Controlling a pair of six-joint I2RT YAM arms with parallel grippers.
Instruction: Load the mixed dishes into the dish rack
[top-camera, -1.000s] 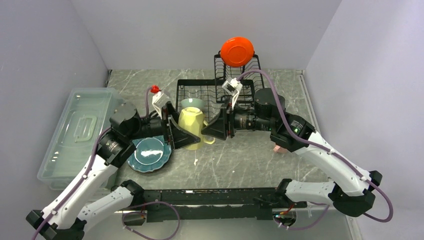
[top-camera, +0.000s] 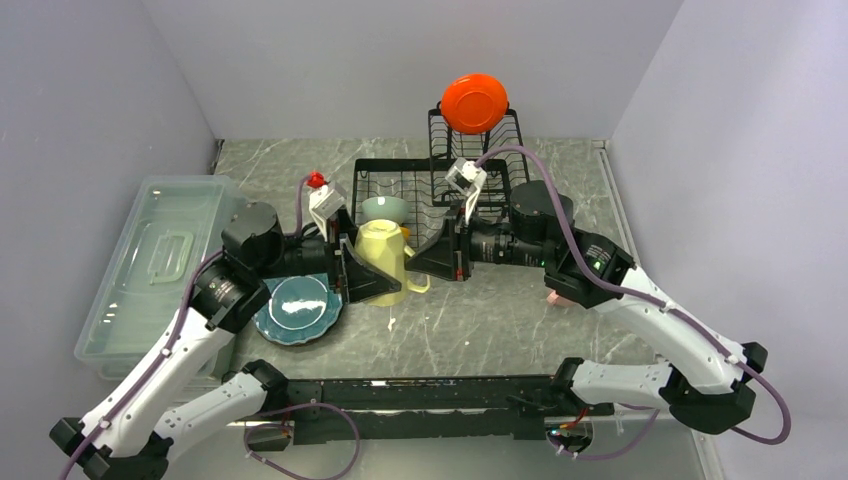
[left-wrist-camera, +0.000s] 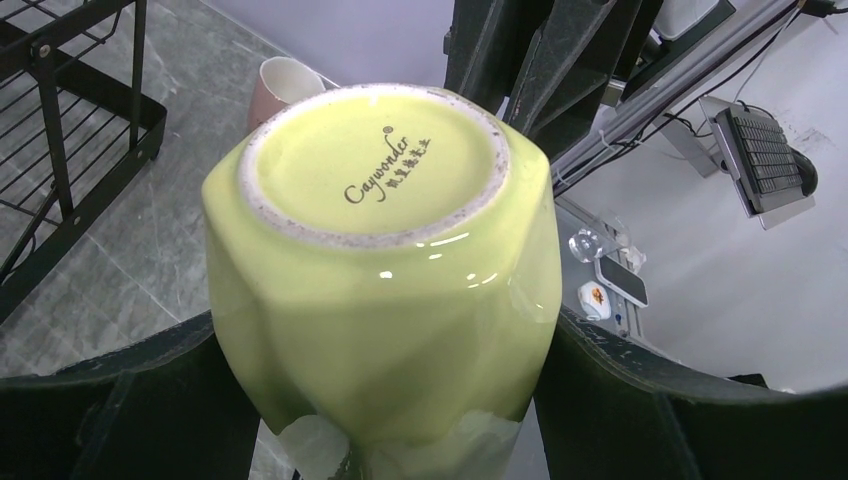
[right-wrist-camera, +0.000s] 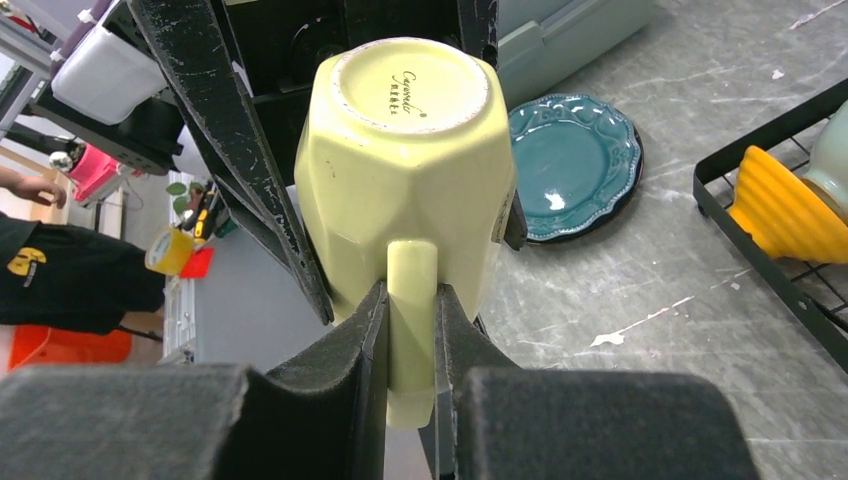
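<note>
A pale yellow mug (top-camera: 382, 252) hangs upside down above the counter, base facing up. My left gripper is around its body, one finger against each side in the left wrist view. From the right, my right gripper is closed about the mug's handle (right-wrist-camera: 411, 270), a finger on either side. Under the arms is the dish rack (top-camera: 392, 163); a pale green bowl (top-camera: 386, 208) and a yellow bowl (right-wrist-camera: 785, 205) are in it. An orange plate (top-camera: 475, 103) rests upright at its back tier.
Teal plates (top-camera: 298, 309) lie stacked at the counter's left, beside a lidded clear bin (top-camera: 160, 270). A pink cup (left-wrist-camera: 283, 88) stands on the right, mostly hidden from above. The front middle counter is bare.
The mug has shifted slightly toward the front of the counter, both grippers staying on it. My right arm has barely moved.
</note>
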